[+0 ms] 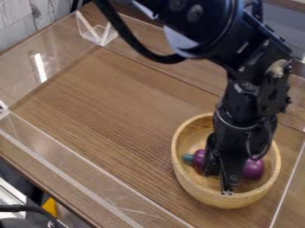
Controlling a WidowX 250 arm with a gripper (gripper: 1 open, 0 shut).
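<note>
A round tan wooden bowl [197,185] sits at the lower right of the table. In it lies a purple toy eggplant [251,168] with a small teal tip [190,158], partly hidden by the gripper. My black gripper [224,174] reaches down into the bowl over the eggplant. Its fingers look close together; whether anything is between them is hard to see.
The wooden table [102,129] is clear left of the bowl. A clear plastic piece [98,27] stands at the back left. Black cabling shows at the lower left edge.
</note>
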